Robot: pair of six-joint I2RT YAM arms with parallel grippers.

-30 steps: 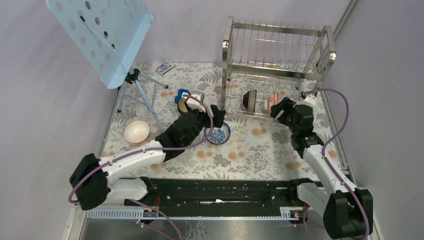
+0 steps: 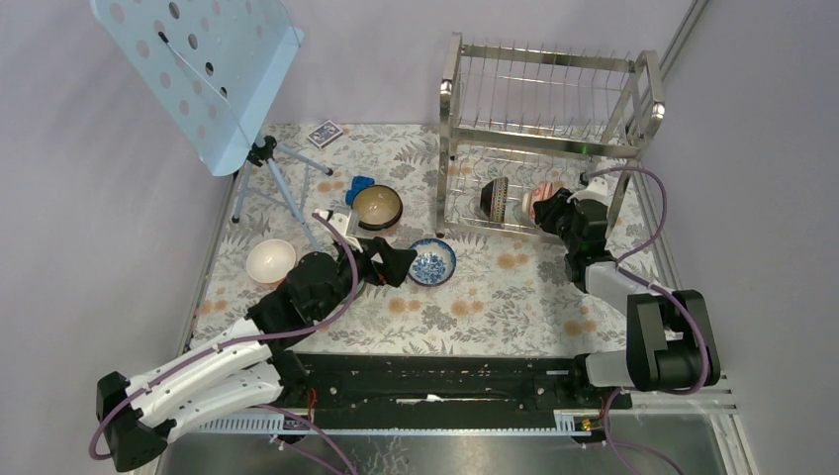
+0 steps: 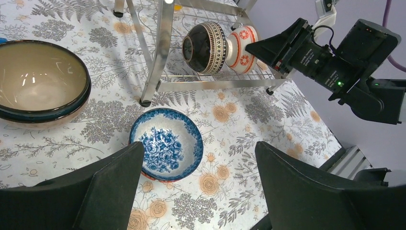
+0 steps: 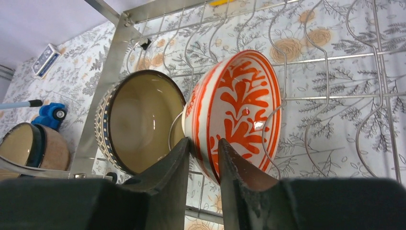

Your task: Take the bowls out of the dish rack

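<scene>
On the rack's lower tier, a white bowl with orange pattern (image 4: pixel 244 115) stands on edge beside a dark patterned bowl (image 3: pixel 203 48). My right gripper has its fingertips at the orange bowl's near rim; whether they grip it is unclear. My left gripper is open over the table, nothing between its fingers, near a blue-and-white bowl (image 3: pixel 166 145) and stacked brown-glazed bowls (image 3: pixel 38 81). A white bowl (image 2: pixel 271 261) lies farther left.
The steel dish rack (image 2: pixel 539 143) fills the back right. A blue stand (image 2: pixel 282 183), a small blue toy (image 2: pixel 360 186) and a card box (image 2: pixel 325 134) sit back left. The front-middle table is clear.
My left arm has pulled away leftward and toward the front, uncovering the brown bowl. My right gripper has moved back and down into the rack, up to the orange bowl.
</scene>
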